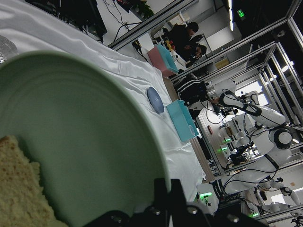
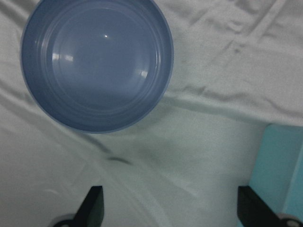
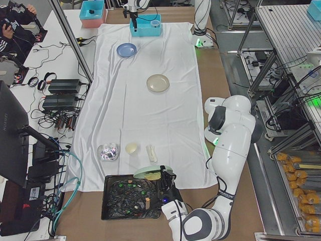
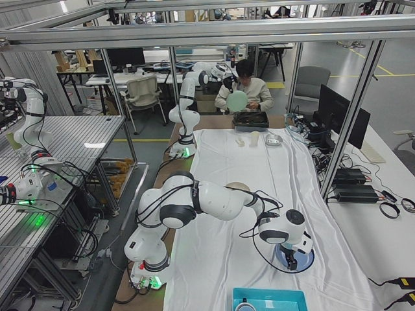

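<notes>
My left gripper (image 3: 165, 175) is shut on the rim of a pale green plate (image 1: 90, 123), tilted up above the black tray (image 3: 113, 211) at the near end in the camera left view; a yellow, porous sponge-like piece (image 1: 19, 184) lies on it. My right gripper is open with nothing between its fingers, above the white cloth beside a blue plate (image 2: 97, 71) and a cyan bin (image 2: 274, 165).
On the cloth stand a beige plate (image 3: 158, 83), a foil item (image 3: 108, 152), a cream cup (image 3: 131, 148) and a small pale strip (image 3: 150, 153). The middle is clear except for the beige plate. A person (image 4: 245, 91) sits behind the far table end.
</notes>
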